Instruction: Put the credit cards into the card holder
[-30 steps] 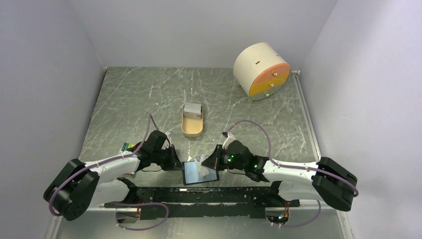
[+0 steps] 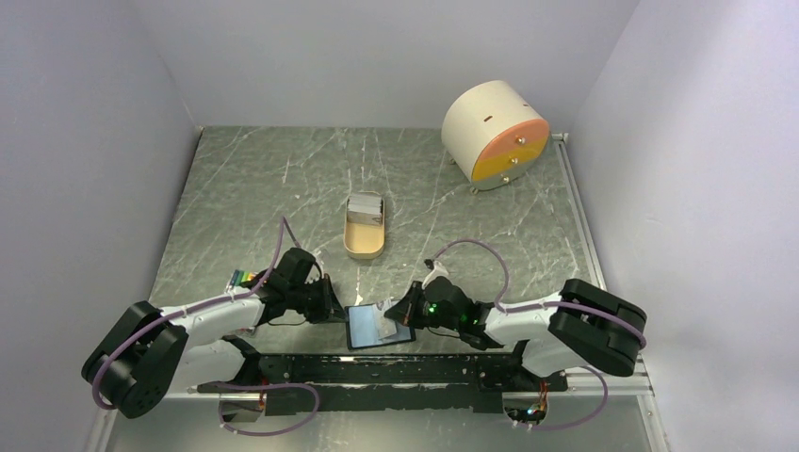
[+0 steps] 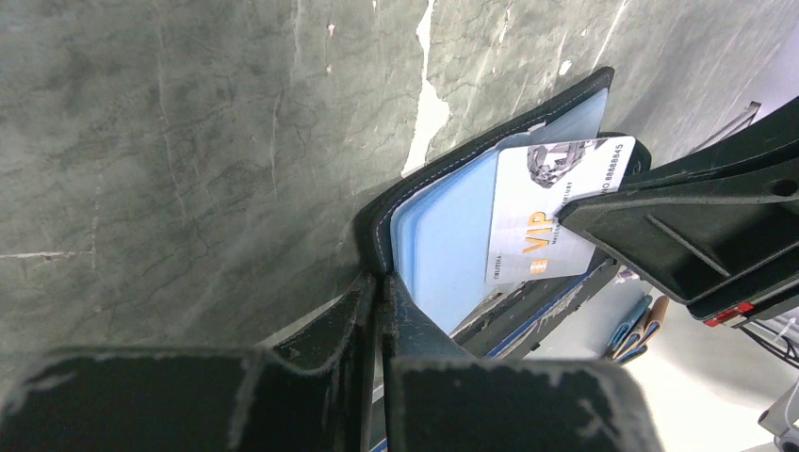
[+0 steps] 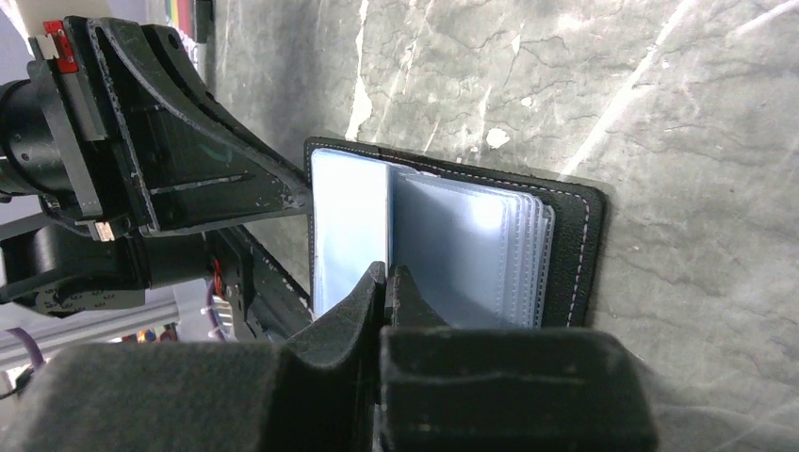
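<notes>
The black card holder (image 2: 363, 330) with light blue sleeves lies open by the table's front edge. Its near corner in the left wrist view, a black edge with sleeves (image 3: 457, 226), is pinched by my left gripper, which is shut on it. A white VIP credit card (image 3: 537, 212) stands over the sleeves; my right gripper is shut with the card's thin edge between its fingertips. From the right wrist view the card (image 4: 349, 212) shows edge-on as a thin pale line at the fingertips. How deep its lower edge sits is hidden.
A tan tray (image 2: 364, 240) with a stack of cards stands behind the holder. The cream drum-shaped drawer box (image 2: 497, 137) is at the back right. Something with coloured stripes (image 2: 243, 278) lies by the left arm. Much of the table's middle is bare.
My right gripper and the card have shifted slightly downward in the top view, while the right elbow has swung left. The left arm and the holder have stayed still.
</notes>
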